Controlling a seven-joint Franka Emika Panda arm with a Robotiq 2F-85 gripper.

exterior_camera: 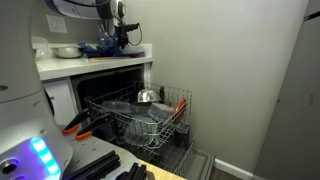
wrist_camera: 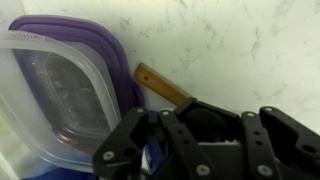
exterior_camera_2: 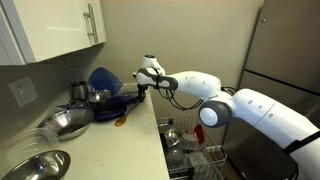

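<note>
At the far end of the counter, my gripper [exterior_camera_2: 141, 95] points down close to the dishes; exterior view 1 shows the gripper [exterior_camera: 123, 43] over the same end of the counter. Seen from the wrist, the black gripper is shut, with nothing showing between its fingers. A wooden handle [wrist_camera: 160, 84] emerges from beside the fingers; its other end is hidden under them. To its left lie a clear plastic container [wrist_camera: 70, 95] and a purple-rimmed piece [wrist_camera: 118, 62]. On the counter, a wooden spoon [exterior_camera_2: 122, 120] lies in front of the gripper.
The pulled-out dishwasher rack [exterior_camera: 140, 112] below the counter holds a metal bowl [exterior_camera: 148, 96] and other items. Metal bowls [exterior_camera_2: 68, 122], a blue colander [exterior_camera_2: 104, 80] and clear containers crowd the wall side. Bare counter [exterior_camera_2: 110, 155] lies in front.
</note>
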